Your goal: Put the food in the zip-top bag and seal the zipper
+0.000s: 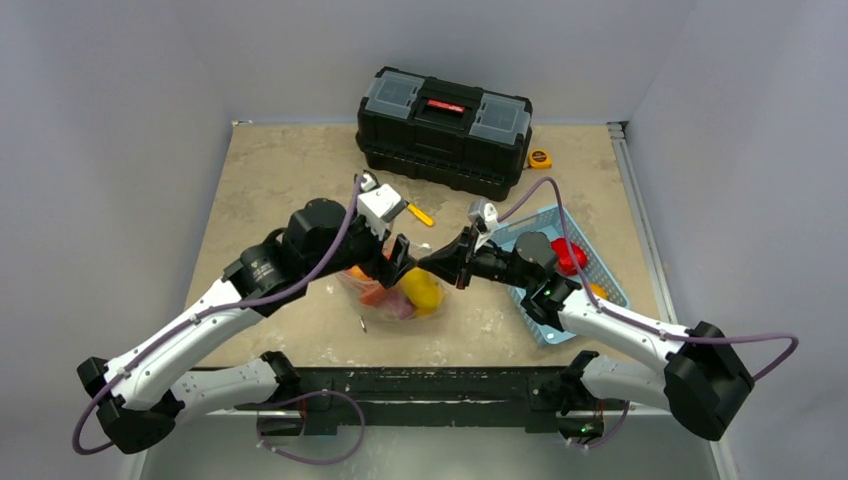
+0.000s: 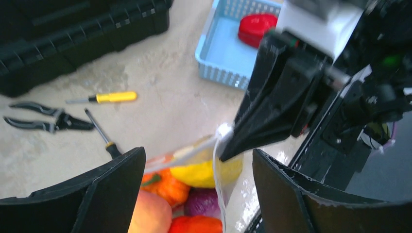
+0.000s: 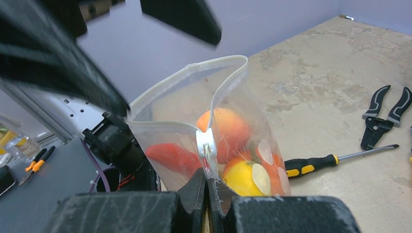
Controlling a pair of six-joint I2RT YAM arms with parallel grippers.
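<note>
The clear zip top bag (image 1: 362, 300) stands on the table with its mouth apart, holding several foods, among them a yellow one (image 1: 424, 290), an orange pumpkin (image 2: 167, 187) and a purple one (image 2: 201, 202). My right gripper is shut on the bag's edge, just under the white zipper slider (image 3: 206, 143) at one end of the mouth. Above the mouth, my left gripper is open; the white zipper strip (image 3: 167, 83) runs below its fingers (image 3: 109, 92) without being gripped.
A blue basket (image 1: 602, 268) on the right holds a red pepper (image 1: 567, 257) and an orange food. The black toolbox (image 1: 445, 130) stands at the back. Behind the bag lie pliers (image 2: 53, 119) and two screwdrivers, one yellow (image 2: 114, 97).
</note>
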